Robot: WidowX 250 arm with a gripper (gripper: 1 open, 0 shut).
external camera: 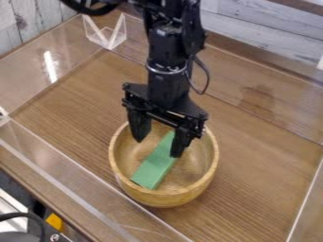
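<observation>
A round tan bowl (194, 181) sits on the wooden table, holding a green rectangular block (153, 168) that lies slanted in it. My black gripper (161, 134) hangs over the bowl, its two fingers spread open around the upper end of the block, one at the left rim and one toward the right. Whether the fingers touch the block cannot be told.
A clear, V-shaped plastic piece (105, 31) stands at the back left. Low clear plastic walls edge the table. The table is clear to the left and right of the bowl. A yellow item (53, 221) shows beyond the lower left edge.
</observation>
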